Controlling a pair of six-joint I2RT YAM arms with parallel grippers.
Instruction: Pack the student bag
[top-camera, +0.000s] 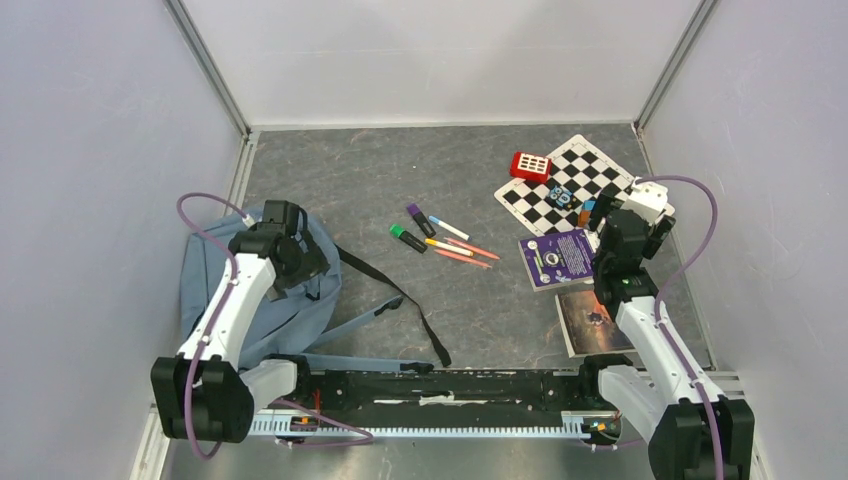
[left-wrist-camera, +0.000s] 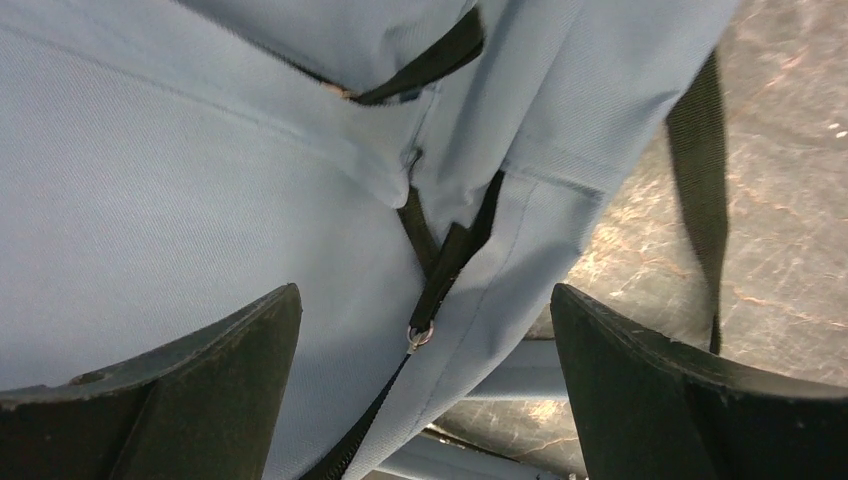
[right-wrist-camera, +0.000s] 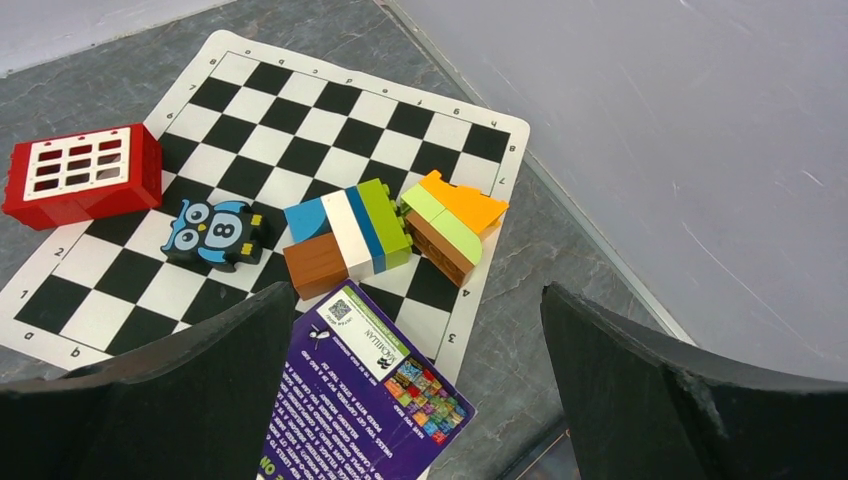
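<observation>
The blue-grey bag (top-camera: 300, 325) lies flat at the left of the table, its black strap (top-camera: 385, 285) trailing right. Close over it, my left gripper is open; a black zipper pull (left-wrist-camera: 440, 275) on the fabric shows between its fingers, not gripped. At the right, my right gripper hangs open above the purple book (right-wrist-camera: 350, 400) and chessboard (right-wrist-camera: 300, 130), holding nothing. On the board rest an owl toy (right-wrist-camera: 215, 235), a red block box (right-wrist-camera: 85, 175) and several coloured blocks (right-wrist-camera: 355, 235). Partly hidden under the right arm is a dark book (top-camera: 590, 322).
Mid-table lie a green-capped marker (top-camera: 408, 238), a purple-capped marker (top-camera: 420, 220), a blue-capped pen (top-camera: 449, 227), a yellow pen (top-camera: 448, 246) and orange pencils (top-camera: 462, 258). The table's back (top-camera: 350, 165) is clear except at the right. Walls (right-wrist-camera: 640, 150) bound both sides.
</observation>
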